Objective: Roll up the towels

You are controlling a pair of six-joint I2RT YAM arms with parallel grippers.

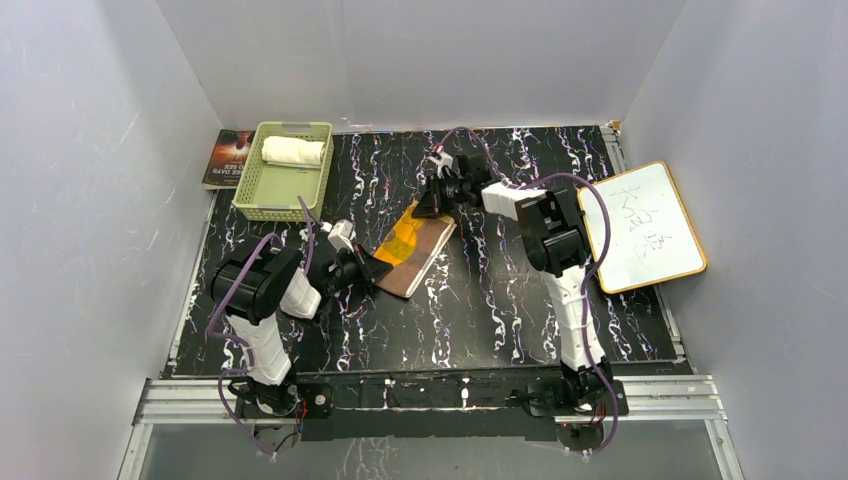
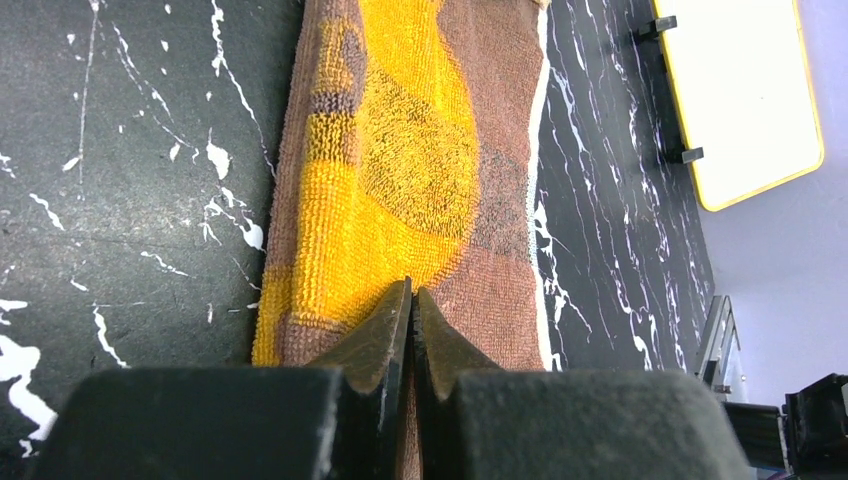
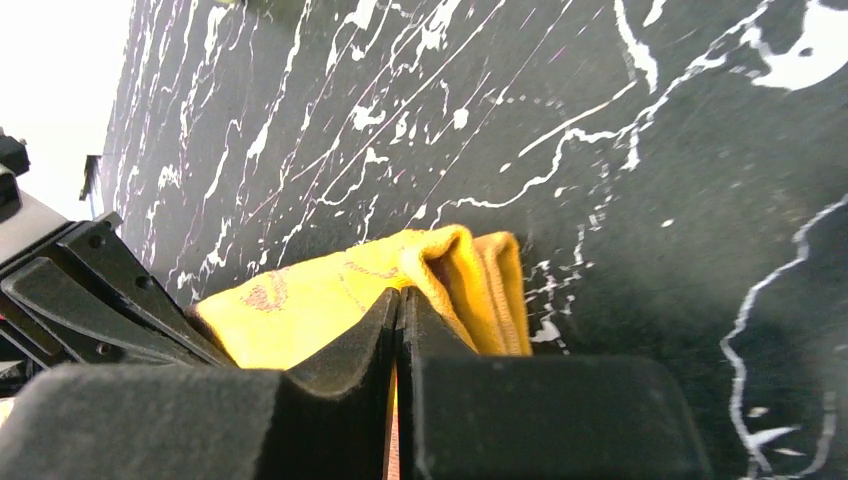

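A brown and yellow towel lies folded lengthwise at the table's middle, slanting from near left to far right, its yellow edge raised along the left. My left gripper is shut down on the towel's near end; I cannot tell whether fabric is between its tips. My right gripper is shut at the yellow far end, right against the folded fabric, with none clearly between its fingers. A rolled white towel lies in the green basket at the back left.
A book lies at the far left beside the basket. A whiteboard sits along the right edge. The table's front middle and back right are mostly clear.
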